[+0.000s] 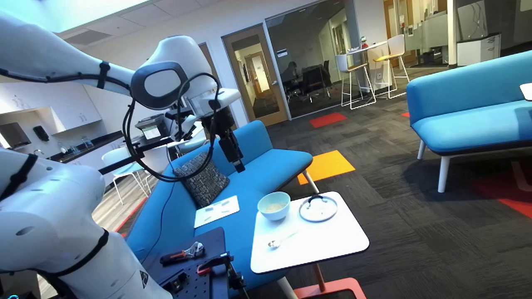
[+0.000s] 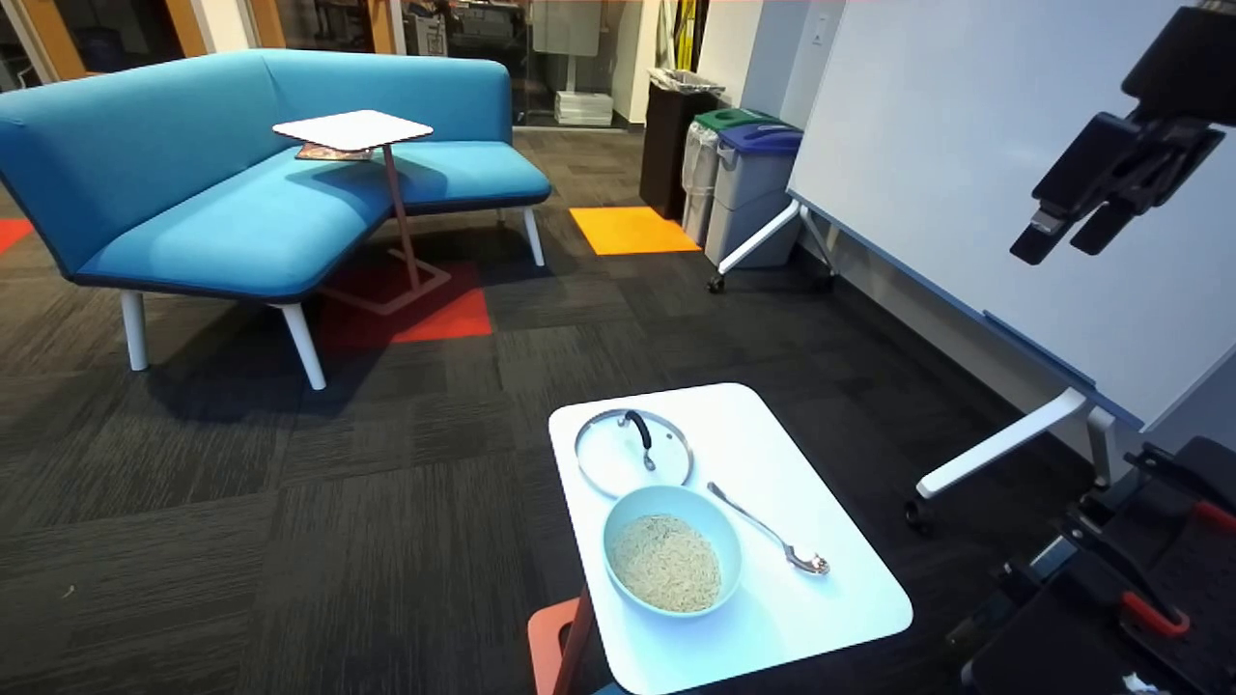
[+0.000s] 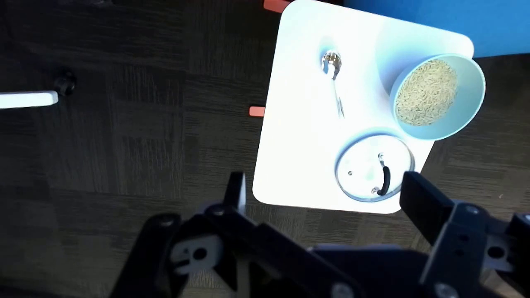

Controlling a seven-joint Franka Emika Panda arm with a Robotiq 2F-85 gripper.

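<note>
High above the white tabletop, my gripper is open, its two fingers wide apart with nothing between them. On that small table a light-blue bowl holds pale grains that look like rice. Touching or close beside the bowl lies a round glass lid with a black arched handle. A metal spoon rests flat on the tabletop, apart from bowl and lid. From the side, the gripper hangs well clear of everything on the table.
A blue sofa with a grey cushion runs behind the table. Near the arm's base, a dark bench carries an adjustable wrench and clamps. A whiteboard stands beyond. The air over the table is free.
</note>
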